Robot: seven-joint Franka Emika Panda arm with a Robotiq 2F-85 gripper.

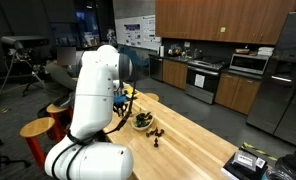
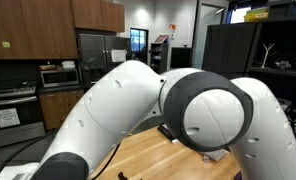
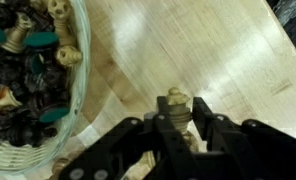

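Observation:
In the wrist view my gripper is shut on a light wooden chess piece (image 3: 175, 99), whose rounded end points up the frame. Bare tabletop (image 3: 178, 45) lies beneath it. To the left of the gripper is a pale round basket (image 3: 83, 62) filled with dark and light chess pieces (image 3: 40, 75), some with green bases. The held piece is clear of the basket's rim. Exterior view 1 shows the same basket (image 1: 142, 121) on the table beside the arm; the fingers are too small to read there.
Several dark pieces (image 1: 156, 132) stand loose on the table right of the basket. A black-and-white box (image 1: 250, 163) sits at the right. The table's edge cuts across the wrist view's upper right corner. Much of the tabletop (image 1: 193, 150) is free.

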